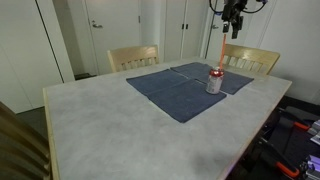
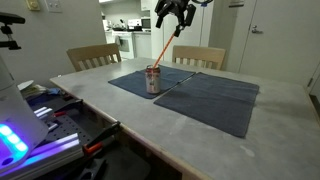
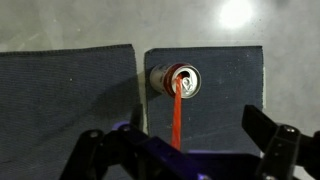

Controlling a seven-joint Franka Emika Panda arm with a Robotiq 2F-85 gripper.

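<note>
A red and silver can (image 1: pixel 215 81) stands upright on the table mats. In the wrist view the can (image 3: pixel 179 81) shows its top, with the opening facing the camera. From that opening a long orange-red straw (image 2: pixel 166 48) rises at a tilt. My gripper (image 1: pixel 232 32) hangs over the can near the straw's upper end, pointing down. In the wrist view its fingers (image 3: pixel 85 157) are spread wide, with the straw (image 3: pixel 177 115) running up into the space between them. Whether the straw's tip touches the gripper cannot be told.
Two dark cloth mats (image 2: pixel 215 100) lie flat on the pale table (image 1: pixel 90 125), a narrow gap between them. Wooden chairs (image 1: pixel 134 58) line the far side. Much of the tabletop is bare.
</note>
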